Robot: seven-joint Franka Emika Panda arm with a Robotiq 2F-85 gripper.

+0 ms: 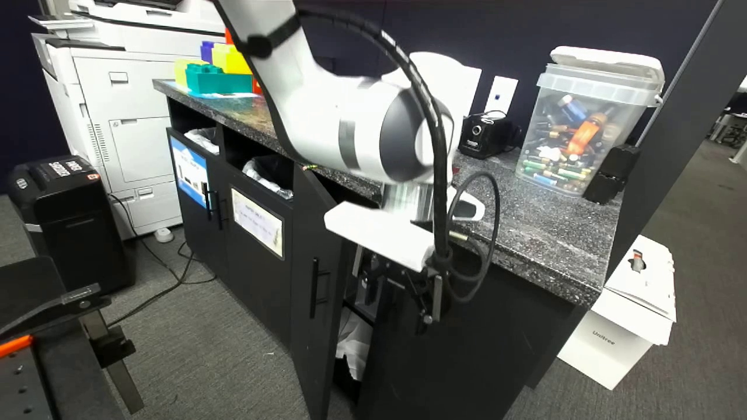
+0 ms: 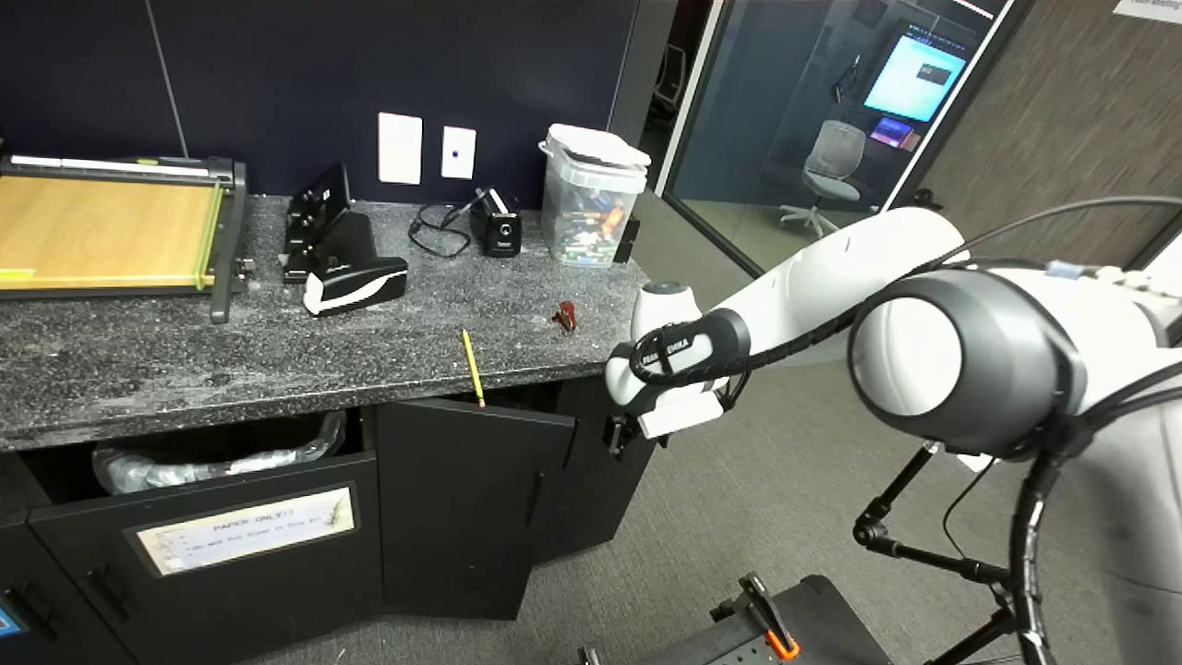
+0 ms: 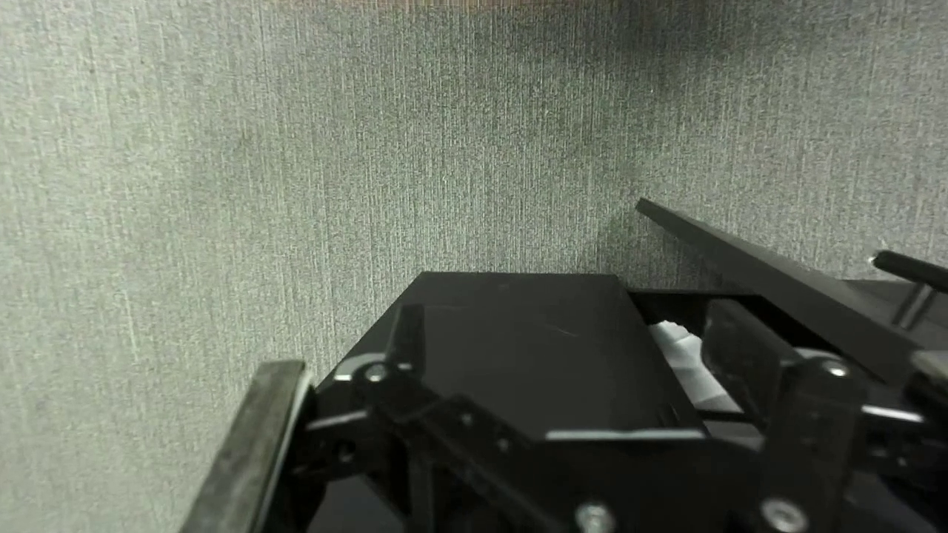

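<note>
My gripper hangs just in front of the counter's front edge, beside the cabinet door that stands ajar. In the wrist view its fingers are spread wide with nothing between them; a black cabinet panel and the carpet lie beyond. At the right of that view is the cabinet's opening with a white liner inside. A yellow pencil lies on the counter, its end over the front edge above the door. Near my arm on the countertop sits a small dark-red object.
A clear tub of batteries, a black sharpener-like device, a stapler and a paper trimmer stand along the counter. A white box is on the floor past the counter's end. Open carpet lies in front.
</note>
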